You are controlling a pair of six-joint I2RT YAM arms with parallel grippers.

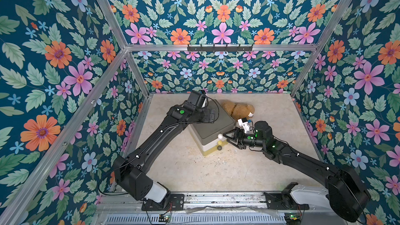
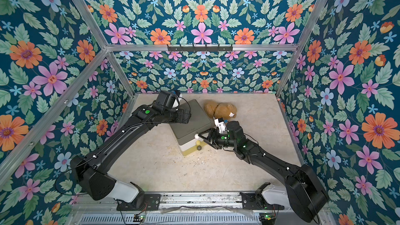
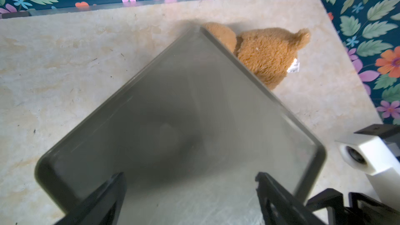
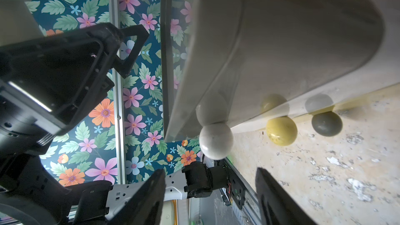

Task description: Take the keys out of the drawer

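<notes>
A small drawer unit (image 1: 210, 120) with a grey top stands mid-table, its drawers shut. On its front are a white knob (image 4: 216, 141), a yellow knob (image 4: 281, 130) and a dark grey knob (image 4: 327, 123). My right gripper is open close to this front, the white knob ahead of the gap between its fingers and not gripped. Over the grey top hangs my left gripper, open, with nothing between its fingers. No keys show in any view.
A brown plush bear (image 1: 242, 110) lies behind the unit, against its far right side. Clear tabletop (image 1: 179, 170) extends in front of the unit and to the right. The right arm's white camera (image 3: 366, 154) sits near the unit's right corner.
</notes>
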